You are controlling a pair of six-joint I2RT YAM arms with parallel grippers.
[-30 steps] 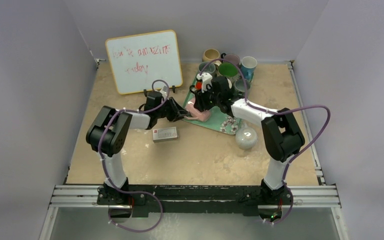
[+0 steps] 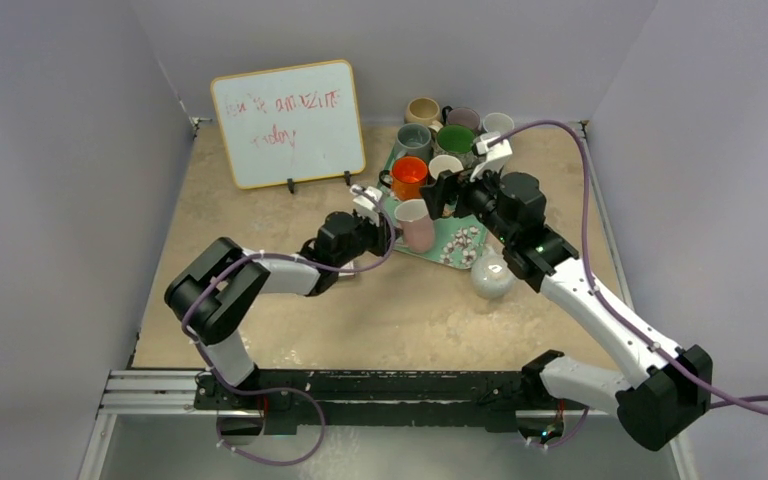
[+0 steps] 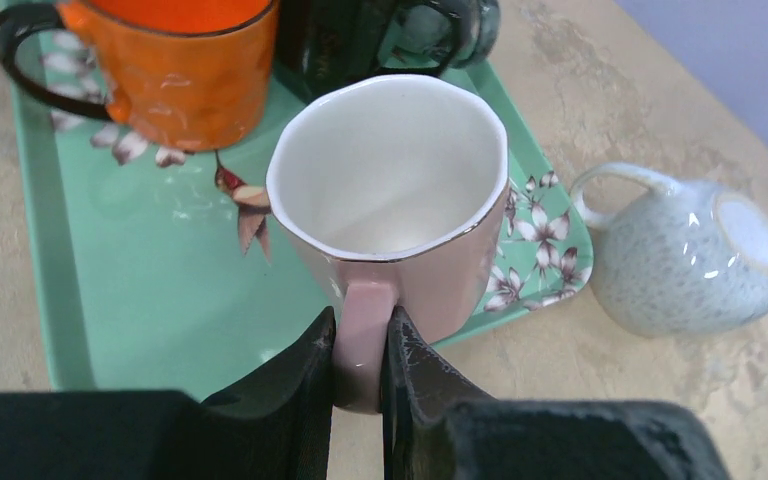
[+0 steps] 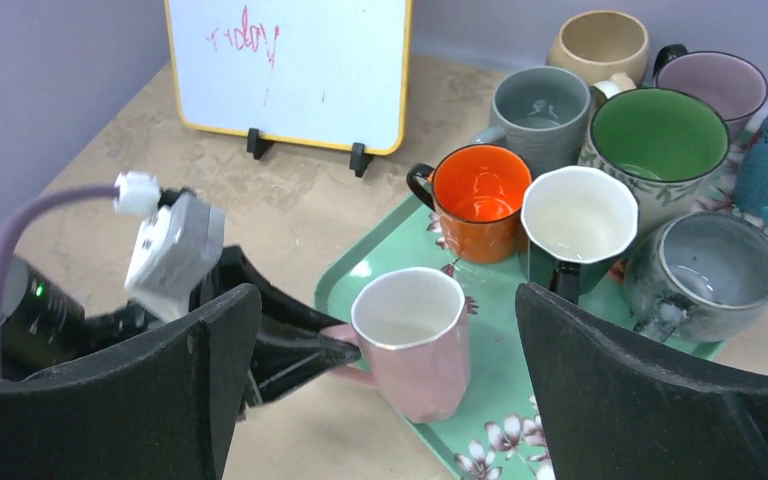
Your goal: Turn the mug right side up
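Note:
The pink mug [image 3: 450, 285] has its white inside and rim facing up, tilted somewhat toward the left wrist camera. Its handle [image 3: 363, 350] is pinched between the fingers of my left gripper, which is shut on it. In the top view the mug [image 2: 416, 228] is over the front left of the green tray [image 2: 445, 240]; whether its base touches the tray is hard to tell. Raised above the tray, to the mug's right, my right gripper [image 2: 438, 198] is open and empty. A speckled pale mug [image 3: 680, 260] lies off the tray, beside its right corner.
Behind the pink mug stand an orange mug [image 4: 480, 200], a white-lined dark-handled mug [image 4: 580, 225], a green mug [image 4: 660, 135] and several others. A whiteboard [image 2: 290, 120] leans at the back left. Bare table [image 2: 400, 330] lies in front. A box beneath the left arm is mostly hidden.
The right gripper let go of the pink mug and moved up and right, away from it. Held by its handle, the mug swung from lying on its side to opening upward as the left arm shifted forward-right.

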